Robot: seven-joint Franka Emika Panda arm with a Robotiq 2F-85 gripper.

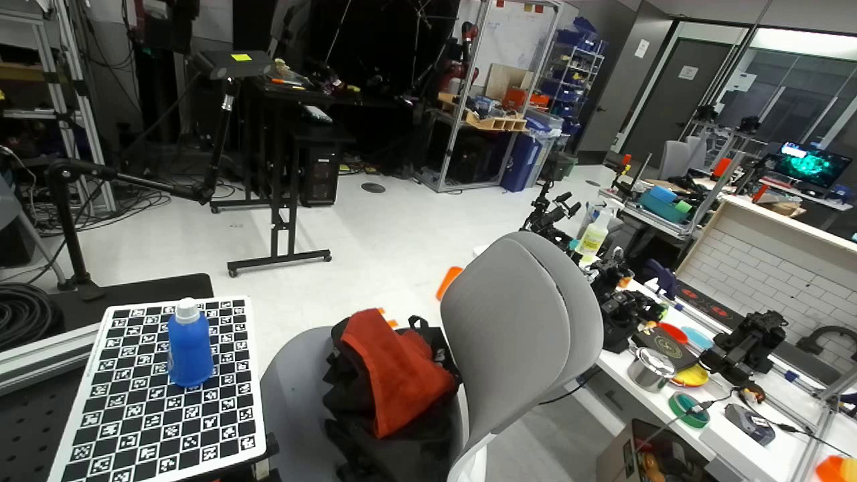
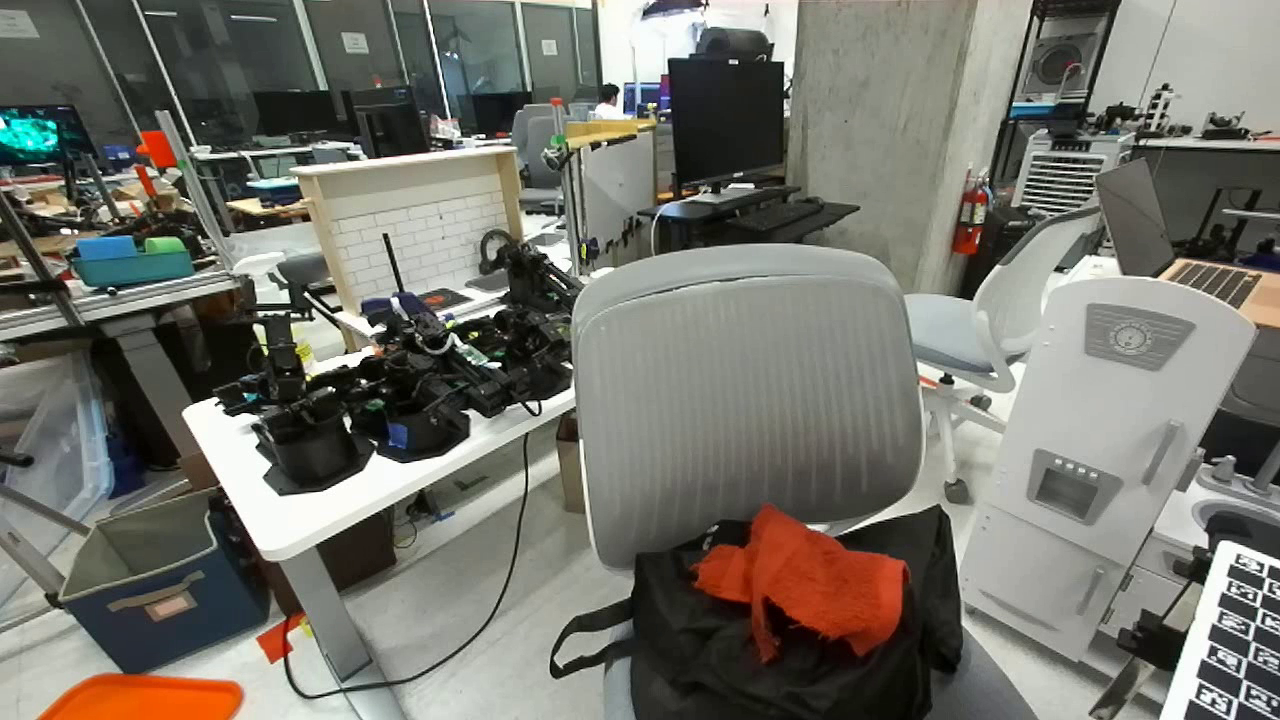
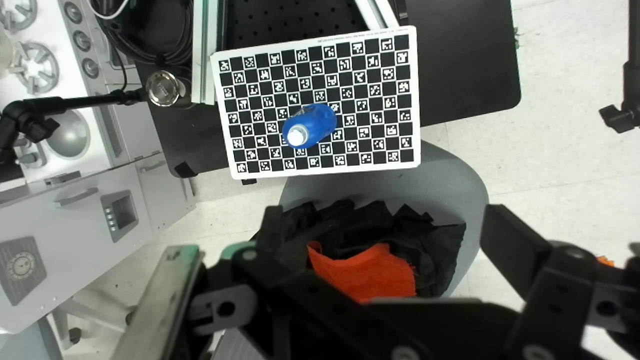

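Observation:
A blue bottle with a white cap [image 1: 191,345] stands upright on a black-and-white patterned board [image 1: 132,418]. From above, in the wrist view, the bottle [image 3: 318,122] is near the middle of the board [image 3: 412,157]. An orange-red cloth [image 2: 816,576] lies crumpled on a black bag [image 2: 690,642], which rests on the seat of a grey chair [image 2: 750,396]. My gripper is open, its fingers wide apart at the bottom of the wrist view, with nothing gripped. Behind the gap lie the bag and cloth, lower down and partly hidden by the gripper. Only exterior view 1 also shows the gripper, at the top left.
The chair's tall backrest [image 1: 522,313] rises beside the bag. A white toy kitchen [image 3: 66,240] stands to the left in the wrist view. Black camera arms [image 3: 66,105] reach in near the board. A white table [image 2: 288,528] carries several black robot arms.

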